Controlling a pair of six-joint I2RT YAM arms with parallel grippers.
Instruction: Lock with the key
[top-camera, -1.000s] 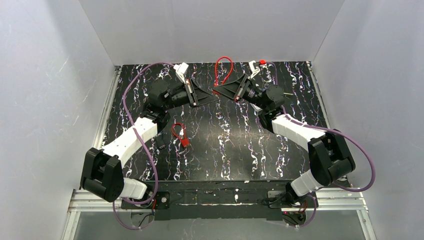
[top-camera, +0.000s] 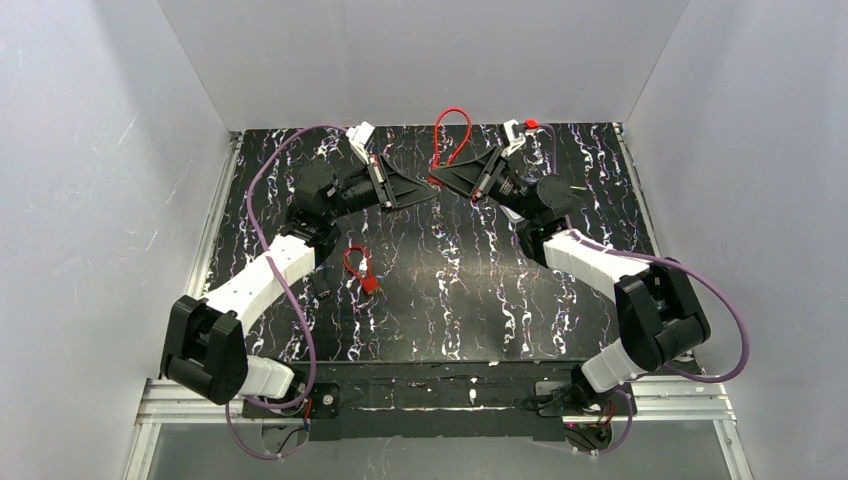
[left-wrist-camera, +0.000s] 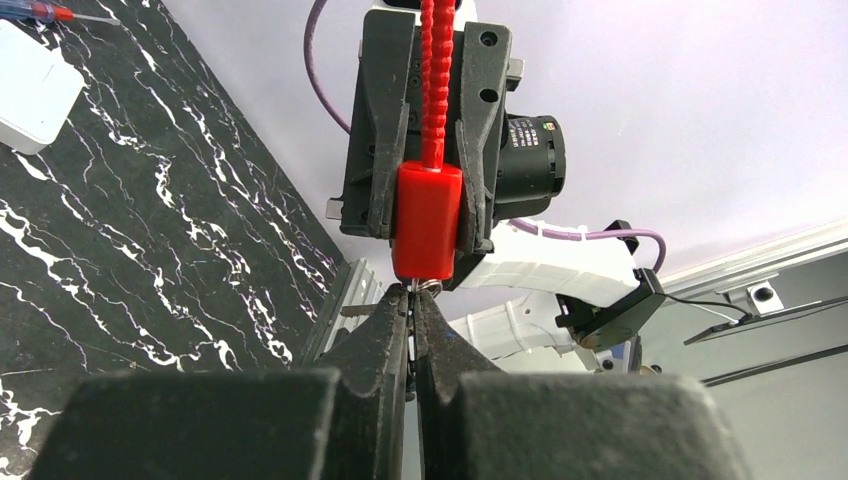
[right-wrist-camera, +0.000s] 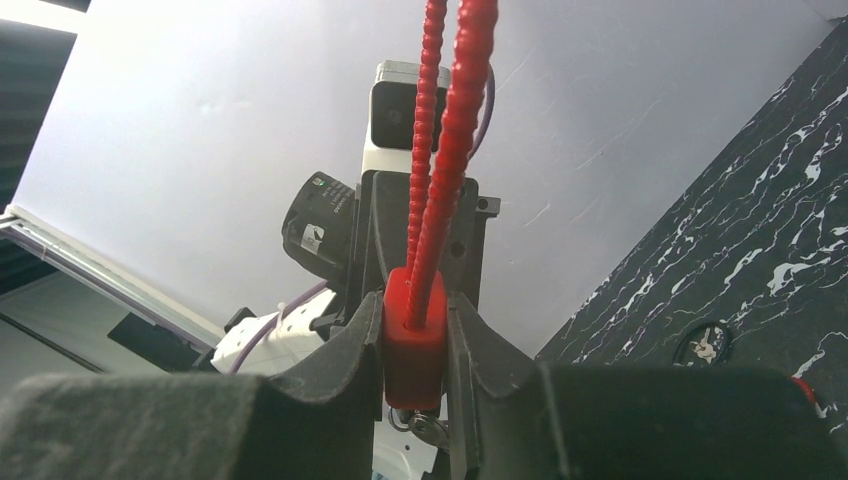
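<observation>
A red padlock (top-camera: 453, 115) with a long red shackle loop is held up above the table between the arms. My right gripper is shut on its red body (left-wrist-camera: 428, 222), the loop pointing up. Just under the body, metal rings (left-wrist-camera: 430, 287) and a key (right-wrist-camera: 430, 430) show at its lower end. At that spot the fingertips of my left gripper are nearly together, with a thin strip of metal between them. How deep the key sits in the lock is hidden by the fingers.
A second red lock (top-camera: 370, 285) with a loop lies on the marble table, beside a dark item (top-camera: 320, 284). A black ring-shaped item with keys (right-wrist-camera: 704, 344) also rests there. A white box (left-wrist-camera: 35, 90) and a red-blue tool (left-wrist-camera: 40, 12) are at the table's other side.
The left arm has risen slightly.
</observation>
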